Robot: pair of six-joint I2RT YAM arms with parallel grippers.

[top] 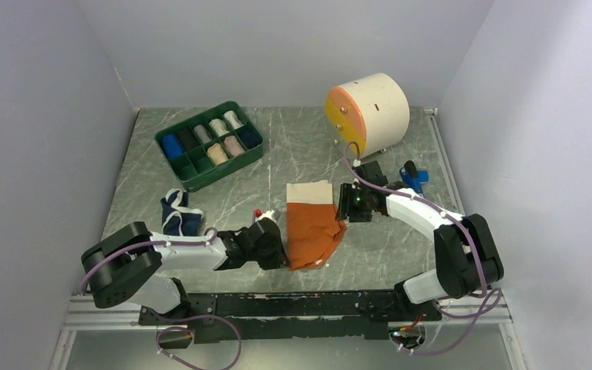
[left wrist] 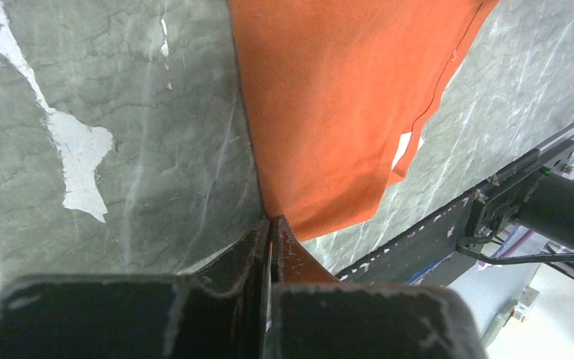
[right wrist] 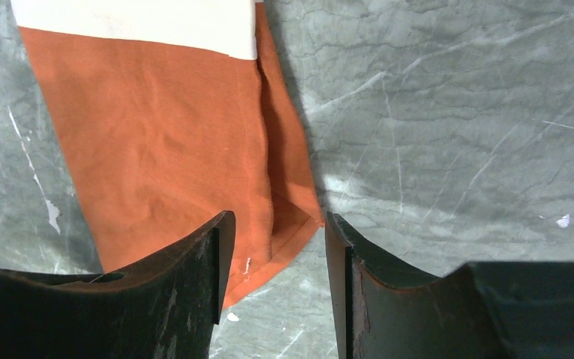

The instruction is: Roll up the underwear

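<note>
Orange underwear point(top: 310, 230) with a cream band lies flat in the table's front middle, its right side folded over with a loose strip, as the right wrist view point(right wrist: 142, 142) shows. At its lower-left corner my left gripper is shut, pinching the orange fabric at the tips. My right gripper stands open above the garment's right edge, its fingers either side of the folded orange strip.
A green divided box point(top: 190, 176) holding rolled cloths sits at back left, navy cloth point(top: 181, 220) at left, a white cylinder point(top: 381, 116) and a blue object point(top: 421, 176) at right. Grey table is clear around the garment.
</note>
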